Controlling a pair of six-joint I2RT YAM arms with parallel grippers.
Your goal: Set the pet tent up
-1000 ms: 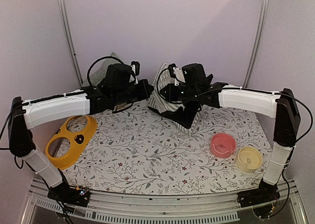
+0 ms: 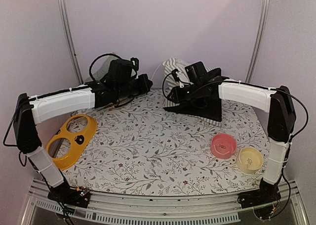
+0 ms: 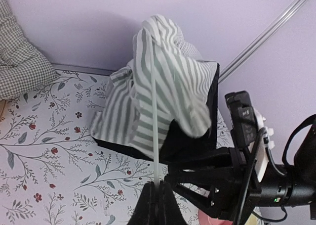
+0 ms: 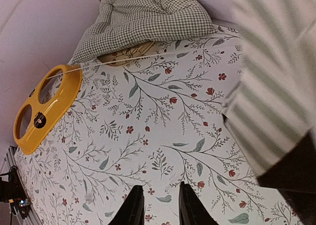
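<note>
The pet tent (image 3: 173, 76) is a crumpled heap of grey-and-white striped cloth with a black base panel (image 2: 192, 109), at the back right of the surface. From its top a thin white cord or strip (image 3: 154, 106) runs taut to my left gripper, whose shut fingertips pinch it. My right gripper (image 2: 170, 94) is in front of the tent. In the right wrist view the fingers (image 4: 132, 205) stand apart with only floor showing between them. Blurred striped cloth fills that view's right side, close to the camera and clear of the fingers.
A yellow two-hole holder (image 2: 71, 141) lies at left. Red (image 2: 223, 146) and cream (image 2: 250, 159) bowls stand front right. A checked cushion (image 4: 148, 17) rests on a wooden-edged base (image 4: 126, 54) at back left. The middle of the flowered surface is clear.
The tent has shifted right and turned, away from my left gripper, and the white cord now spans the gap. The left gripper has barely moved; the right is slightly lower.
</note>
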